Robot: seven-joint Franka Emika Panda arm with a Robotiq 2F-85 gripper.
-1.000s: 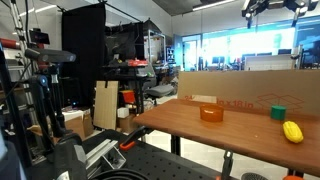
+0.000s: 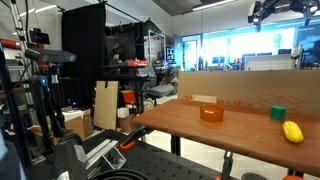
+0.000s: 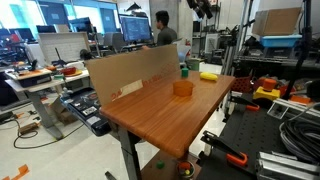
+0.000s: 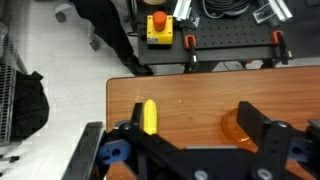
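High above the table, at the top right of exterior view 1, my gripper hangs open and empty, its two dark fingers spread wide in the wrist view. A yellow elongated object [image 2: 292, 132] lies near the table's right end; the wrist view shows the yellow object [image 4: 150, 117] between the spread fingers, well below them. An orange round bowl [image 2: 211, 113] rests around the table's middle, and the bowl [image 4: 235, 128] is partly covered by the gripper in the wrist view. Behind the yellow object stands a green cup [image 2: 278, 112]. The cup is not clear in the wrist view.
The wooden table [image 3: 162, 119] has much bare surface around these objects. A cardboard panel [image 3: 127, 82] stands along one long side. Clamps [image 3: 236, 158] and a coiled cable [image 3: 298, 130] lie on the dark robot base opposite it. A person [image 3: 165, 30] is in the background.
The arm has shifted slightly at the top of exterior view 1, staying high above the table. The bowl, cup and yellow object have not moved.
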